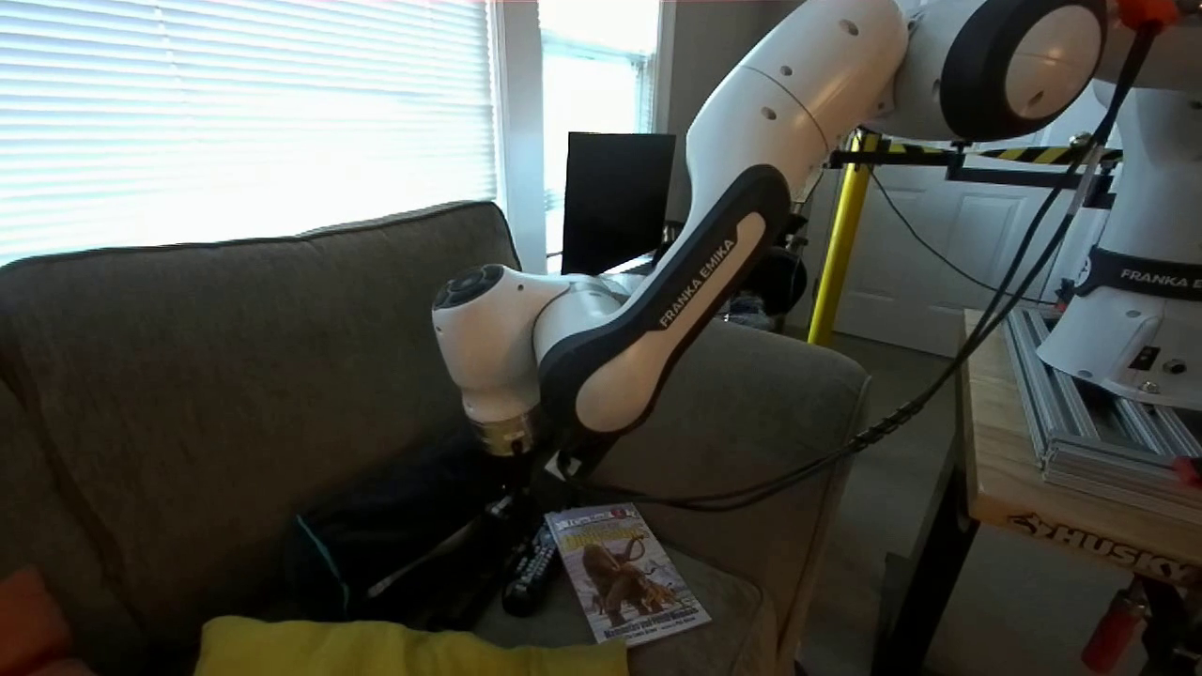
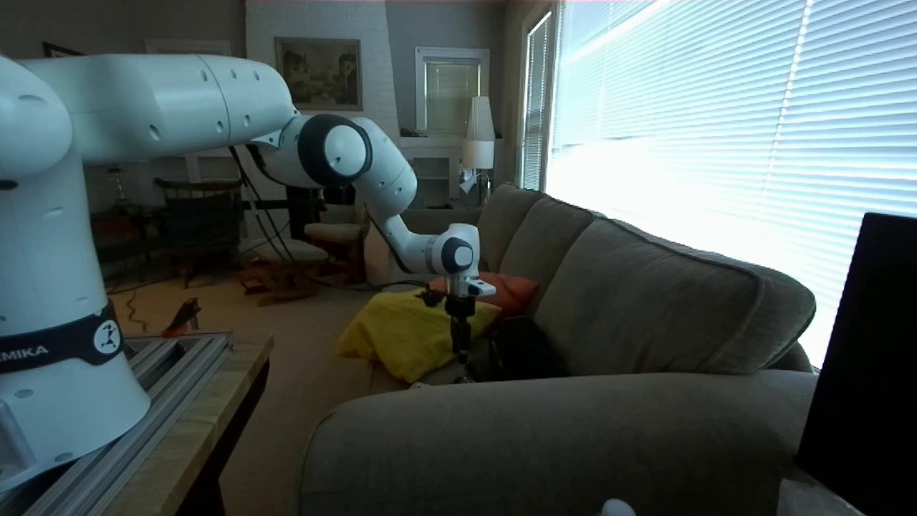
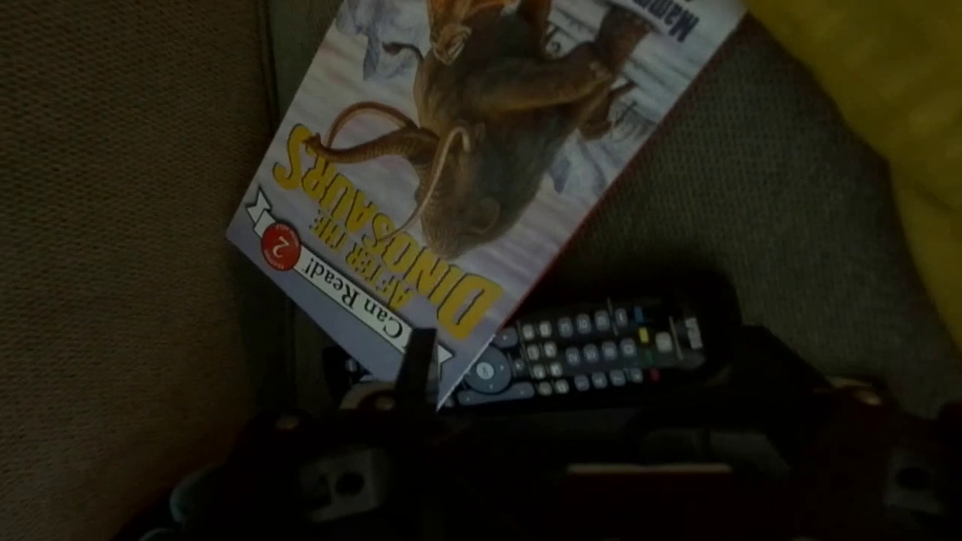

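Note:
A paperback with a mammoth on its cover [image 1: 628,575] lies flat on the couch seat. Beside it is a black remote control [image 1: 531,573]; in the wrist view one corner of the book [image 3: 505,162] covers part of the remote [image 3: 586,347]. My gripper stands open above the remote, its dark fingers [image 3: 415,368] far apart, with nothing seen held between them. Exterior view 1 has the gripper [image 1: 524,501] over the back end of the remote, near a black bag [image 1: 394,530]; its fingertips blend into the dark there.
A yellow pillow [image 1: 406,650] lies at the front of the seat, an orange one [image 2: 509,292] farther along. The couch backrest [image 1: 282,372] and armrest [image 1: 732,394] bound the area. My arm's cables [image 1: 778,490] hang across the armrest side.

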